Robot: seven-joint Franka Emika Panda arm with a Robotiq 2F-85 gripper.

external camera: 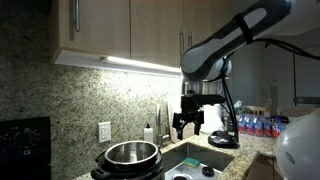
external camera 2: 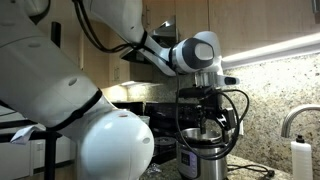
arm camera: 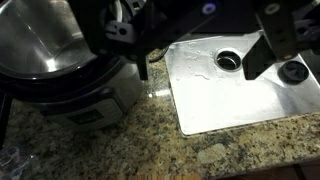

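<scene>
My gripper [external camera: 188, 131] hangs open above the counter, between the pot and the sink, with nothing between its fingers. In the wrist view, one dark finger [arm camera: 142, 66] shows close to the cooker's edge and the other [arm camera: 261, 58] over the sink. A dark electric cooker [arm camera: 98, 108] with a shiny steel inner pot [arm camera: 38, 42] stands at the left of that view, its lid off. The steel sink [arm camera: 200, 95] lies under the gripper, with a round drain [arm camera: 228, 60] in its floor. In exterior view 2 the arm partly covers the cooker [external camera 2: 207, 150].
Inside the sink lies a green item [external camera: 190, 162]. Behind the counter stand a white soap bottle [external camera 2: 302, 158] and a faucet [external camera 2: 290, 122]. Several bottles [external camera: 257, 127] are at the right. Wooden cabinets [external camera: 155, 35] overhang the counter.
</scene>
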